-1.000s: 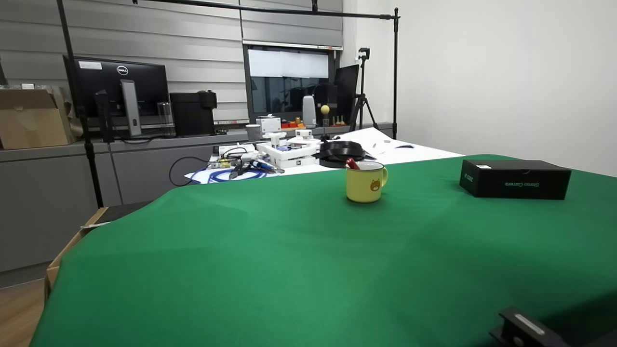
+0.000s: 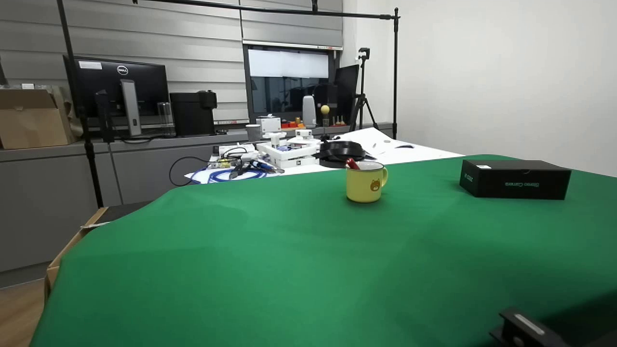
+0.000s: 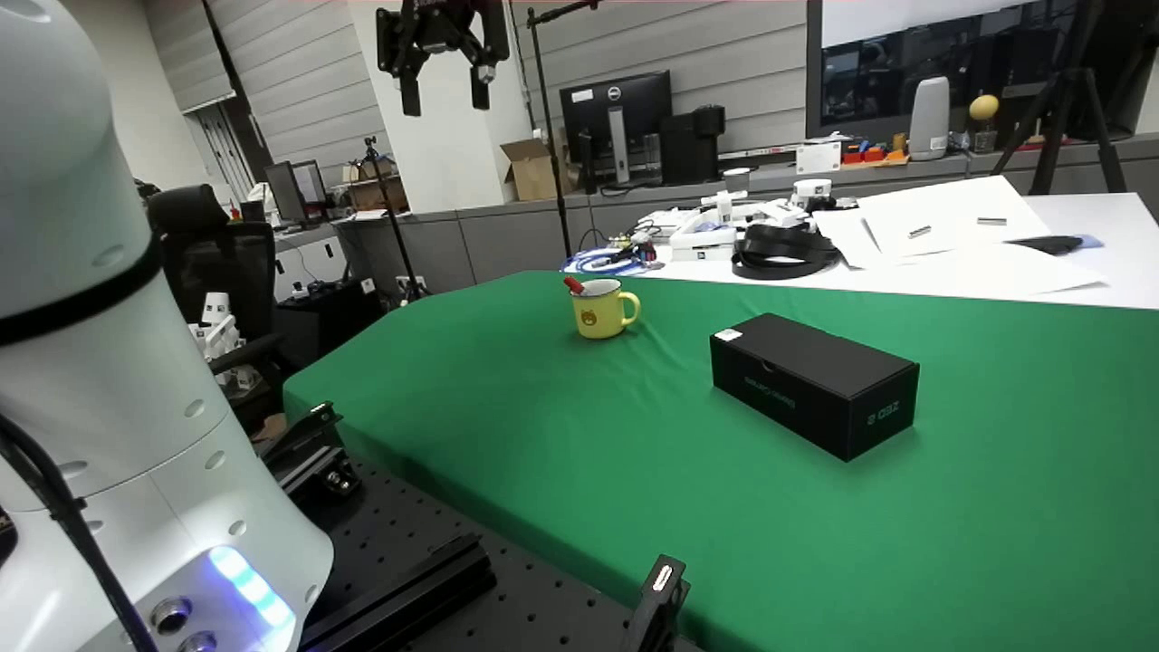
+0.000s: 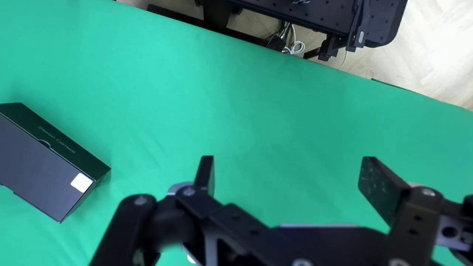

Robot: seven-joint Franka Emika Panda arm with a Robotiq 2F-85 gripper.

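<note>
High above the green-covered table, my gripper [image 3: 447, 103] stands open at the top of exterior view 2, with empty air between its fingers. The wrist view also shows the gripper with its two fingers wide apart over bare green cloth. A yellow mug [image 3: 600, 311] with a bear picture sits upright on the cloth; a red-ended object [image 3: 573, 286] sticks out of it, its lower part hidden inside. Exterior view 1 has the same mug [image 2: 364, 184] near the table's far edge. A black box [image 3: 815, 380] lies flat on the cloth, well apart from the mug.
Behind the green table, a white surface [image 3: 1010, 261] carries papers, a black coiled strap [image 3: 784, 252] and cables. Near the robot's base, a black perforated plate [image 3: 435, 543] borders the cloth. The cloth between the mug and the near edge is bare.
</note>
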